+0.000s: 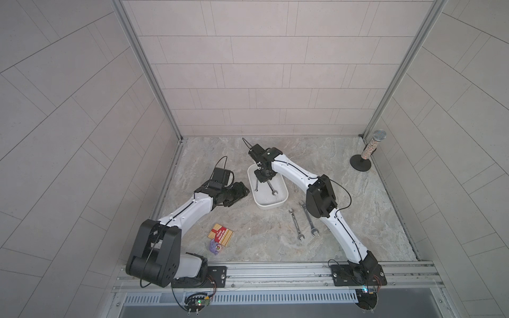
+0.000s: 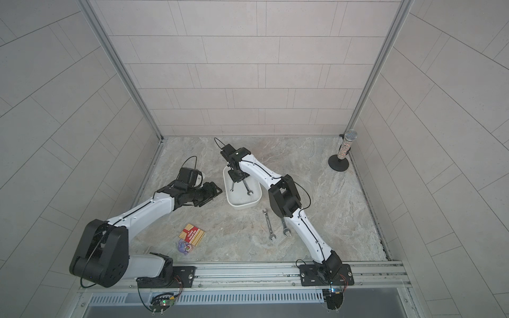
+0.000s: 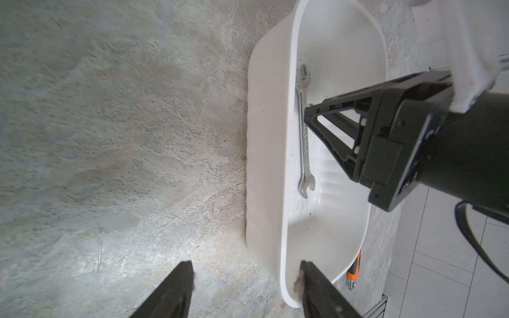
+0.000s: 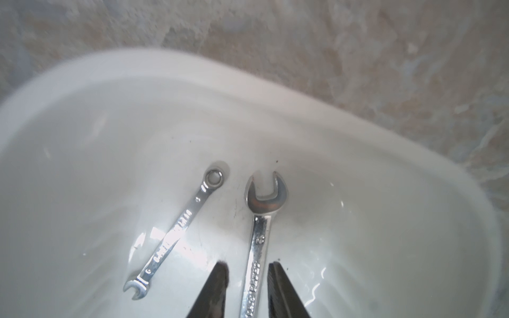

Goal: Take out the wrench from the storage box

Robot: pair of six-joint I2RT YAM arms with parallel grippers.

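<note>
In the right wrist view, the white storage box (image 4: 297, 106) holds a larger wrench (image 4: 259, 238) and a smaller wrench (image 4: 177, 230) on its floor. My right gripper is part open, its fingertips on either side of the larger wrench's handle; gaps show on both sides. How high the tips are above the floor I cannot tell. In the top left view my right gripper (image 1: 263, 177) reaches into the box and covers the handle's far end. Left of the box, my left gripper stands open over the table with nothing between its fingers.
Two more wrenches lie on the table in front of the box, a slimmer one (image 1: 296, 224) and a larger one (image 1: 309, 219). A red and yellow packet (image 1: 220, 233) lies at front left. A microphone-like stand (image 1: 365, 153) is far right.
</note>
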